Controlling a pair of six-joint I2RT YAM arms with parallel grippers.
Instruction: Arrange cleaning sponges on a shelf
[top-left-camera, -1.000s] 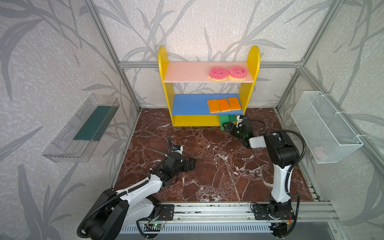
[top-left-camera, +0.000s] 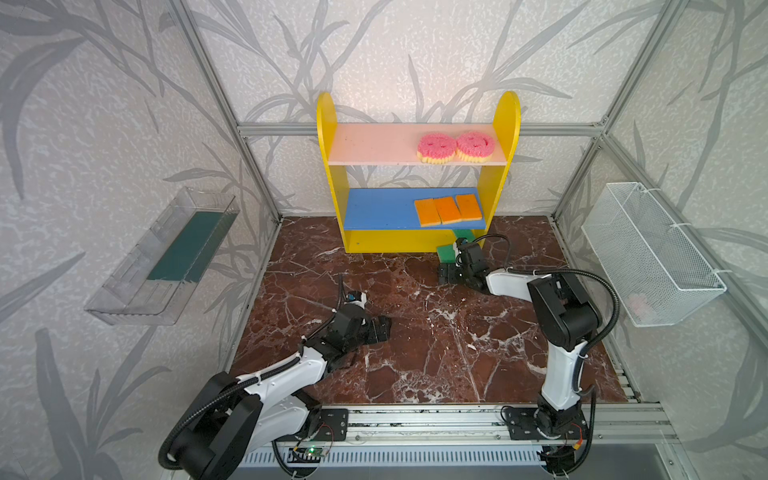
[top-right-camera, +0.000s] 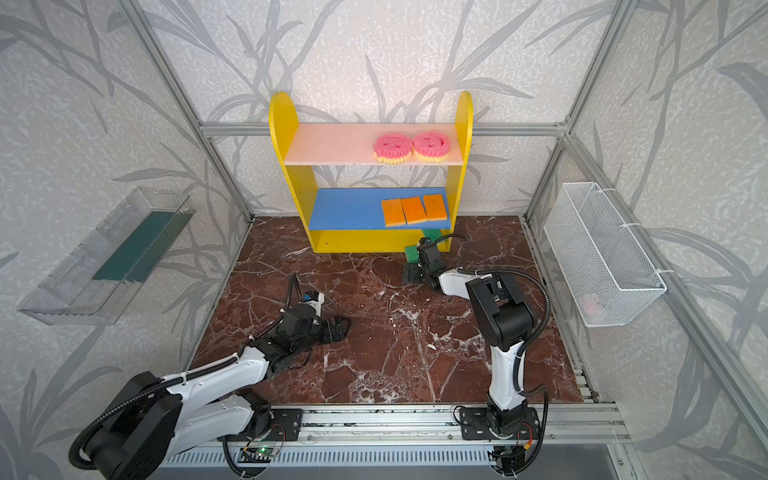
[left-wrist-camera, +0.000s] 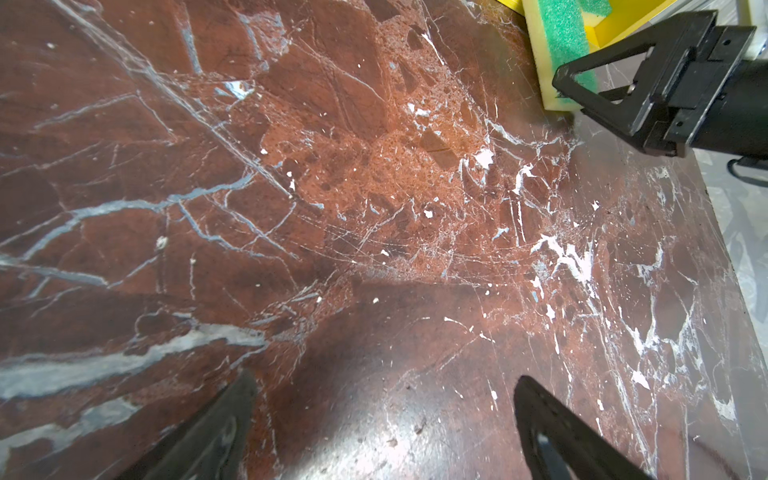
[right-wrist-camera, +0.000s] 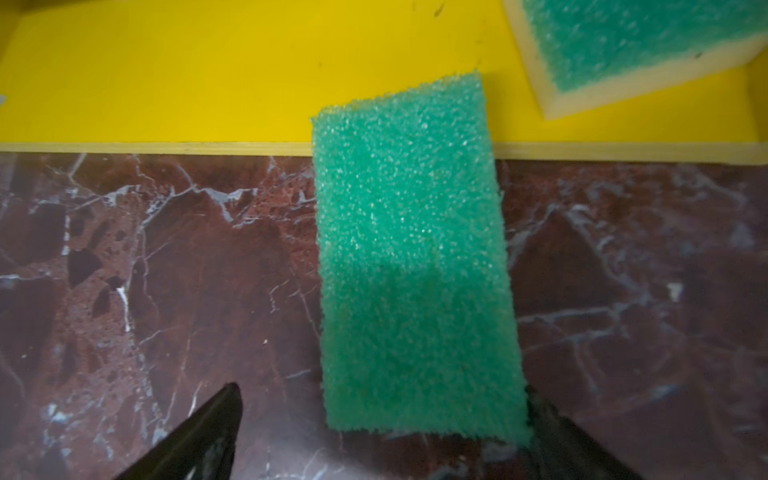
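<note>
A green sponge (right-wrist-camera: 416, 264) lies with its far end over the front edge of the yellow bottom shelf and its near part out over the table. My right gripper is open around its near end; the right finger (right-wrist-camera: 560, 432) appears close to or touching the sponge's corner, while a gap shows on the left. A second green sponge (right-wrist-camera: 640, 40) rests on the bottom shelf, farther in and to the right. Three orange sponges (top-left-camera: 446, 209) are on the blue middle shelf, two pink ones (top-left-camera: 456, 147) on the top. My left gripper (top-left-camera: 380, 329) is open and empty over the table.
A white wire basket (top-left-camera: 656, 252) hangs at the right, something pinkish inside. At the left hangs a clear bin (top-left-camera: 164, 256). The yellow shelf unit's (top-left-camera: 384, 240) left half is bare on every level. Open marble table (top-left-camera: 424, 344) lies between the arms.
My right gripper has moved left and slightly toward the front. The nearer green sponge has slid outward from the bottom shelf and a little left. The left arm stays still.
</note>
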